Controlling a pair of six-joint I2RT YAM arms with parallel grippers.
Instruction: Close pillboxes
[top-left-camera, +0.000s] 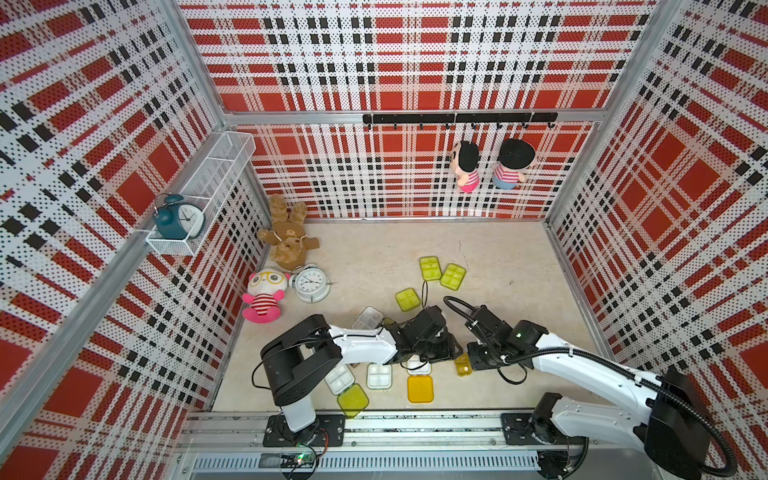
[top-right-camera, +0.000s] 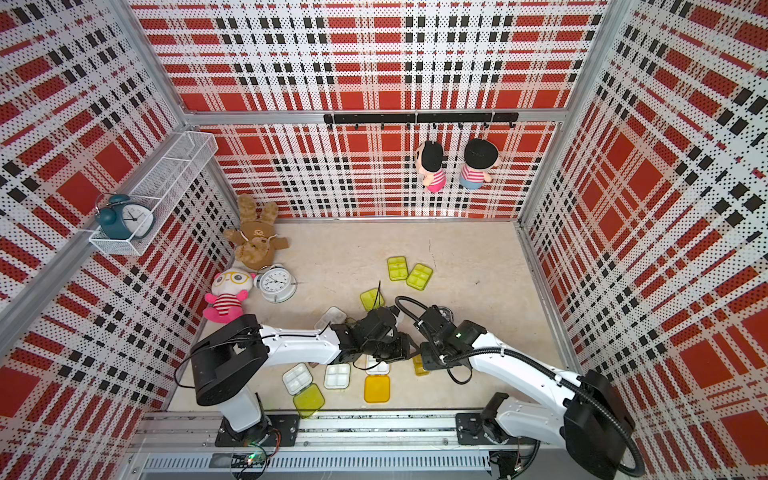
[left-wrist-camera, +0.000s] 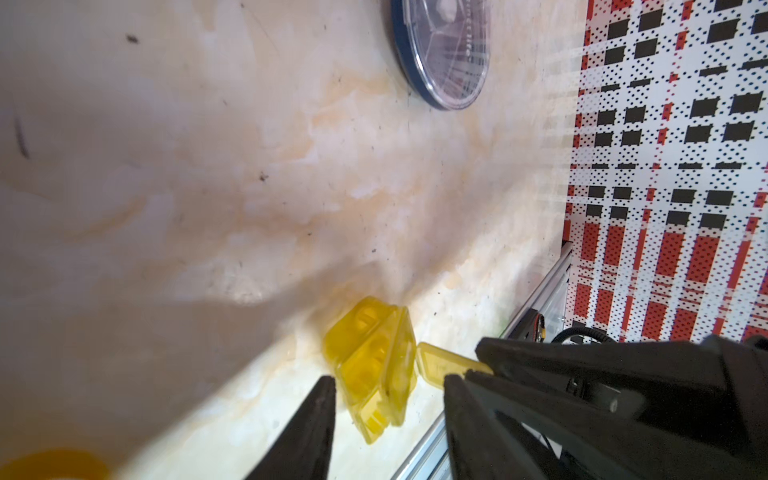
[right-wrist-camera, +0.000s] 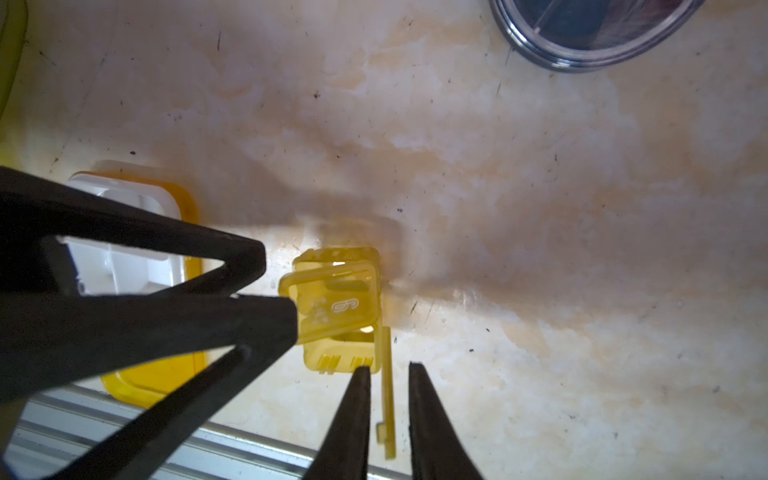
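A small yellow pillbox (right-wrist-camera: 336, 296) sits on the table between my two grippers, with lids standing up, seen in both wrist views. My left gripper stands open just beside it. My right gripper is part open, with an upright yellow lid between or just beyond its fingertips; I cannot tell whether they touch it. A white pillbox with orange lid (top-left-camera: 420, 389) and a white one with green lid (top-left-camera: 353, 399) lie open at the front. Several green pillboxes (top-left-camera: 452, 276) lie further back.
A white clock (top-left-camera: 310, 283), a pink plush (top-left-camera: 262, 302) and a brown plush (top-left-camera: 286, 240) line the left. A round dark-rimmed object (right-wrist-camera: 592, 24) lies behind the yellow pillbox. The table's back and right are mostly clear.
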